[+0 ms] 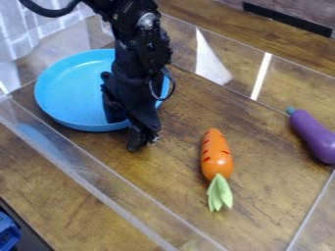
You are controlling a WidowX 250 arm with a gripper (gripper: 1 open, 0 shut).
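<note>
A black robot gripper (128, 116) hangs at the left-center over a light blue plate (66, 88), its fingers low at the plate's right edge; whether they hold anything is hard to tell. An orange carrot (216, 155) with a pale green top lies on the wooden table to the right of the gripper, apart from it. A purple eggplant (312, 137) lies at the right edge.
Clear plastic walls border the wooden table (144, 196). The middle and lower right of the surface are mostly bare. A blue object (6, 233) shows at the bottom left corner.
</note>
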